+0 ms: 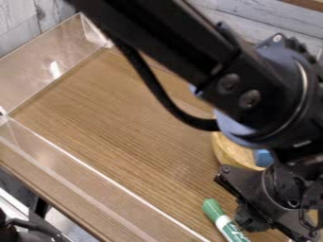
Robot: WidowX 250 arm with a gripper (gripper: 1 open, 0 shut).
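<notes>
My gripper (pixel 263 210) is low at the right of the camera view, its dark body covering much of the upper and right frame; whether its fingers are open or shut is hard to make out. Just left of and below it, a green and white cylindrical object (pixel 222 219) lies on the wooden surface. Behind the gripper, a yellow wooden bowl (pixel 229 152) shows in part, with something blue (pixel 263 157) in it; the rest is hidden by the arm.
The wooden surface (pixel 108 123) is bare across the middle and left. Clear plastic walls (pixel 38 71) edge it at the left and along the front left. Dark cabling and metal sit outside the lower-left corner.
</notes>
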